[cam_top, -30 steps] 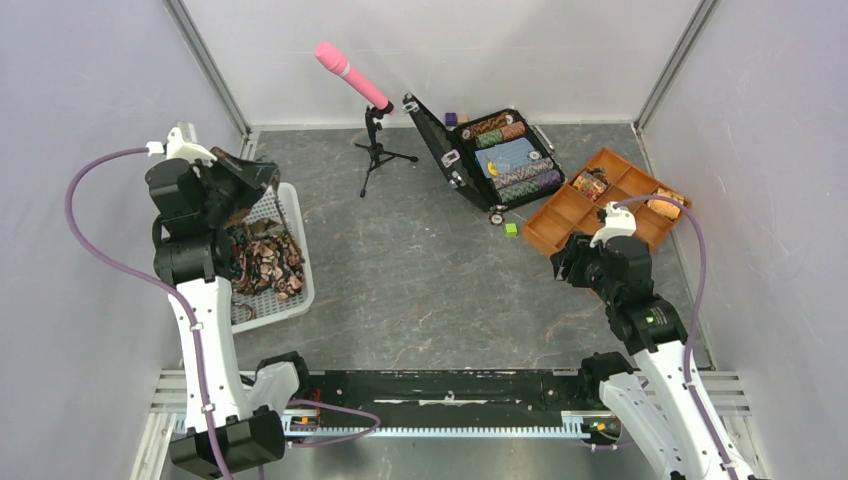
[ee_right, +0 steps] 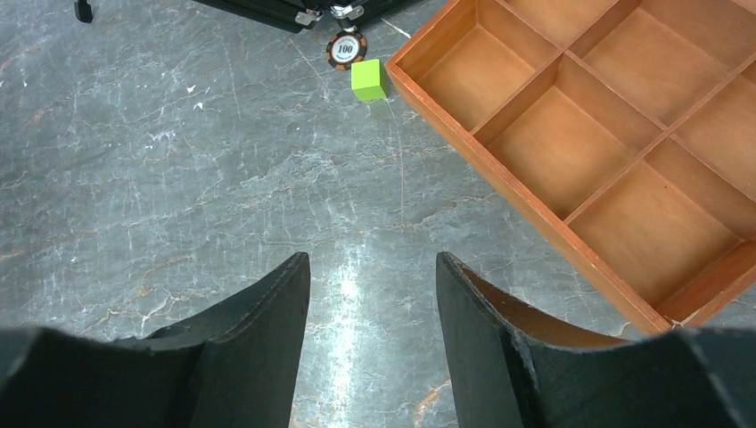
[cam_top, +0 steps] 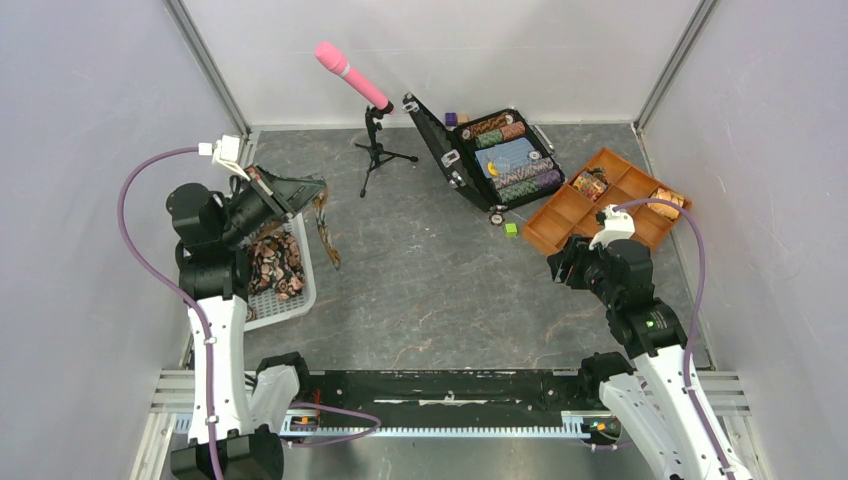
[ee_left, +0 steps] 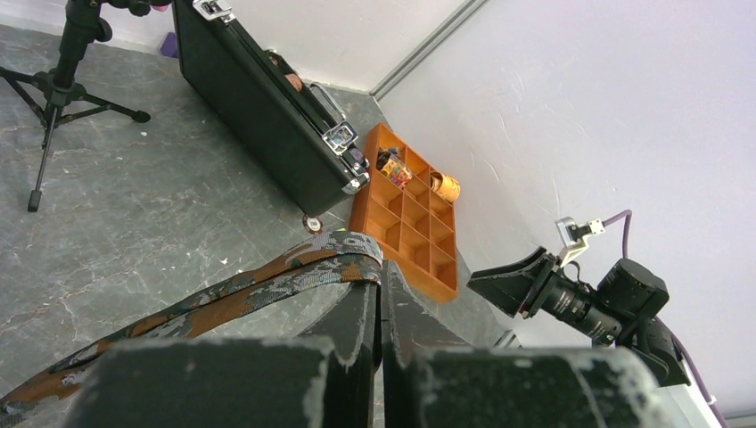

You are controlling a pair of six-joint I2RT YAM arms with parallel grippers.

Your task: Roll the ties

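My left gripper (cam_top: 305, 190) is shut on a camouflage tie (ee_left: 267, 285), raised at the right edge of a white plastic basket (cam_top: 300, 310); the strip hangs from the fingers in the top view. A pile of patterned ties (cam_top: 272, 265) lies in the basket. My right gripper stands open and empty above the floor beside the wooden divided tray (ee_right: 535, 214), which holds rolled items in some compartments in the top view.
An open black chip case (cam_top: 515, 160), a tripod (cam_top: 375, 150) with a pink microphone (cam_top: 355, 75), and a small green cube (ee_right: 368, 80) stand toward the back. The middle floor (cam_top: 420, 280) is clear.
My left gripper has moved right from over the basket, carrying the tie out past its edge. The right arm has barely moved.
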